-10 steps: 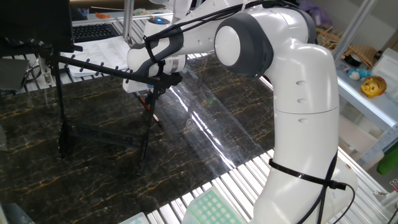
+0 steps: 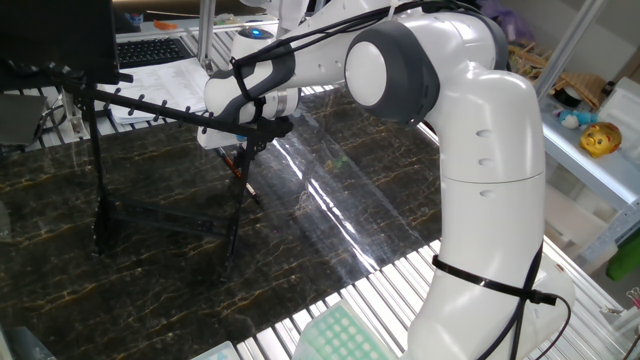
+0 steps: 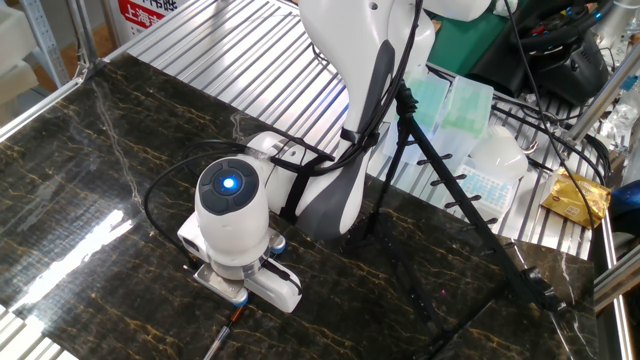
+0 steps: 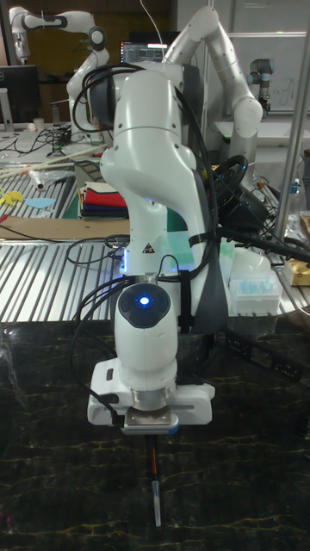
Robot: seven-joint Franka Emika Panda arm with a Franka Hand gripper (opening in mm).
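In exterior view 3 my gripper [image 4: 152, 428] points down over the dark marbled table [image 4: 65, 468], its hand seen from above. A thin stick-like tool [image 4: 155, 492], dark reddish near the hand and pale at its far end, extends out from beneath it. The same tool [image 3: 226, 330] shows below the gripper [image 3: 236, 297] in exterior view 2. From exterior view 1 the tool [image 2: 250, 186] appears slanted behind the black frame. My fingertips are hidden by the hand, so whether they touch or grip the tool cannot be told.
A black rack-like frame [image 3: 470, 220] with pegs stands beside the arm. Pale green and clear boxes [image 3: 465, 108] and a gold packet [image 3: 577, 198] lie along the slatted edge. The marbled surface left of the gripper in exterior view 2 is clear.
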